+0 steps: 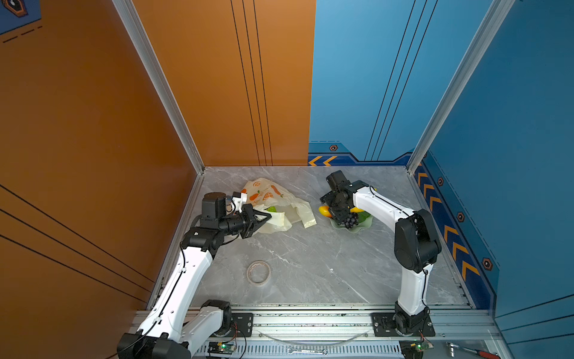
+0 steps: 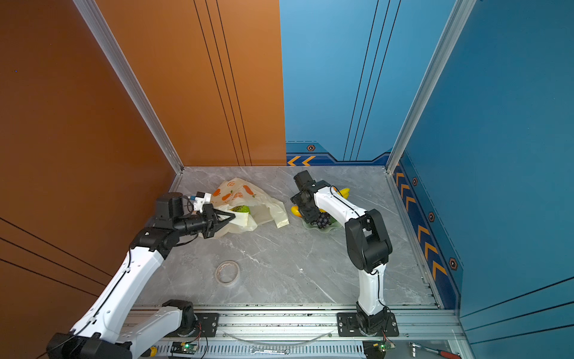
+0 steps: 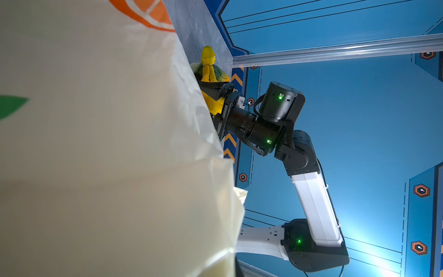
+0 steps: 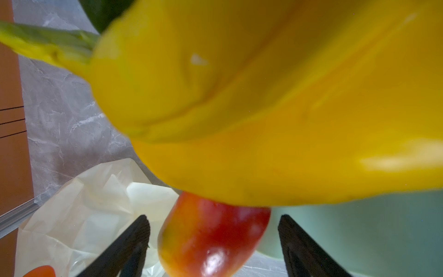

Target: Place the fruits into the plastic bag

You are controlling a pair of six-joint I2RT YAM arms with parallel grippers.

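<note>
The pale plastic bag, printed with orange fruit, lies on the left half of the table with a green fruit showing at its opening. My left gripper is shut at the bag's near edge, seemingly pinching the thin film; in the left wrist view the bag hides its fingers. My right gripper is open over the fruit bowl. A red-orange mango shows between its fingers, with gaps on both sides. Large yellow bananas fill the upper right wrist view. Dark grapes sit at the bowl's front.
A roll of tape lies on the near left part of the table. Grey table, bare but for the roll of tape, stretches between the bag and the near edge. Walls stand behind and at both sides.
</note>
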